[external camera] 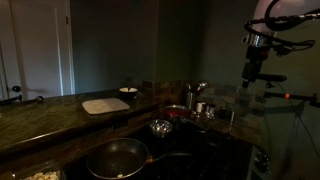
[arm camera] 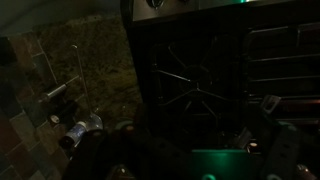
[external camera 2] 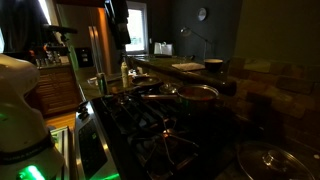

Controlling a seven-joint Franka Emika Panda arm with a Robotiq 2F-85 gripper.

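Observation:
My gripper [external camera: 246,84] hangs high at the right in exterior view 1, well above the dark stove area and apart from every object there. It is a dark shape at the upper left in exterior view 2. The wrist view looks down on black stove grates [arm camera: 195,85], with dark gripper parts along its lower edge; too little light falls there to tell how the fingers stand. A black frying pan [external camera: 118,158] sits at the front, with small bits in it and its handle pointing right. Behind it stands a shiny metal bowl [external camera: 161,128].
A pale board [external camera: 105,105] and a small bowl [external camera: 128,91] rest on the raised counter. A reddish pan [external camera: 177,110] stands farther back near utensils [external camera: 201,88]. A clear lid [external camera 2: 272,160] lies at the right in exterior view 2. Open air surrounds the gripper.

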